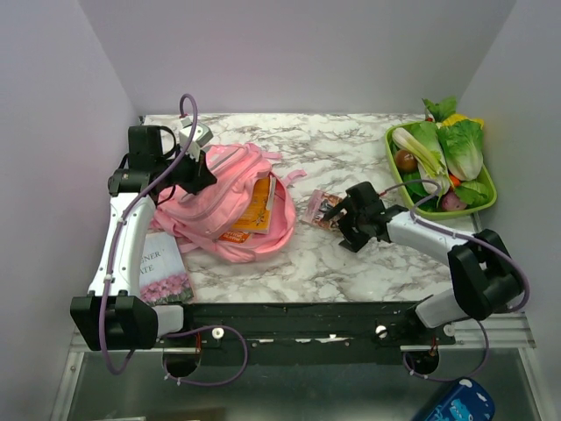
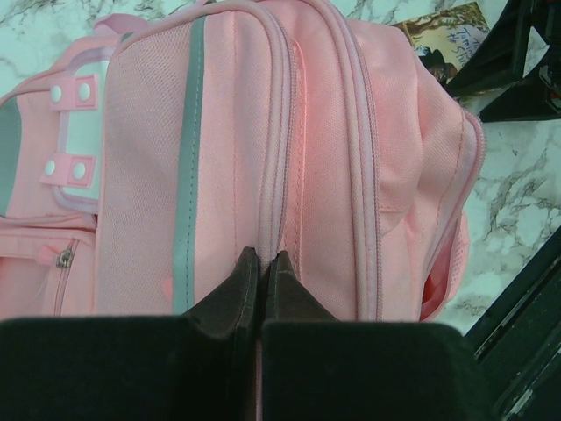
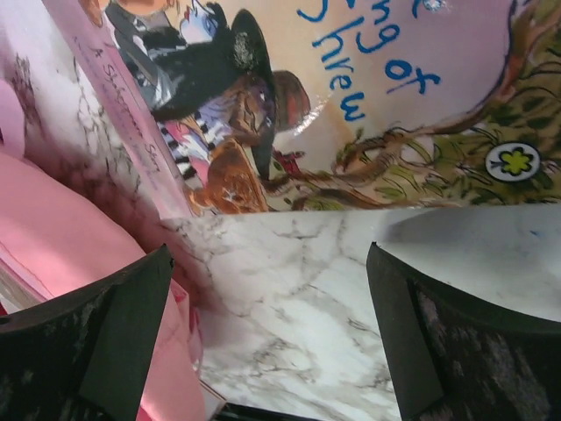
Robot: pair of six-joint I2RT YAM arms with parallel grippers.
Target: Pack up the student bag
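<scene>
The pink backpack (image 1: 219,202) lies on the left of the marble table, its mouth toward the right. Orange books (image 1: 256,209) show inside that mouth. My left gripper is shut on a piped seam of the bag's fabric, a thin pink strip showing between its fingers. Right of the bag, a picture book (image 1: 321,209) with a witch on its cover (image 3: 254,105) lies on the marble, partly hidden by my right arm. Open and empty, my right gripper is just off the book's near edge, fingers spread over marble.
Under the left arm lies another book with pink flowers (image 1: 165,267). A green basket of vegetables (image 1: 493,195) stands at the back right. Bare marble (image 1: 289,279) stretches along the front, and the back middle is clear too.
</scene>
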